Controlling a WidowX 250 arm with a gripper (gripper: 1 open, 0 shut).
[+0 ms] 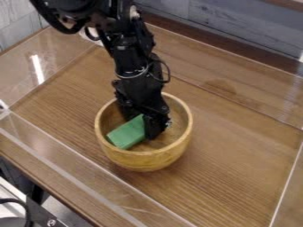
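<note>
A yellow bowl (148, 158) stands on the wooden table. My black gripper (142, 115) reaches down into it from above, with its fingertips low over a green block (126, 135) at the bowl's left. The gripper hides part of the block, and whether its fingers are closed on the block cannot be made out.
Bare wooden table (231, 160) lies right of and behind the bowl. A white object shows at the upper left, partly behind the arm. A dark cable is at the lower left corner, and a pale wall runs along the back right.
</note>
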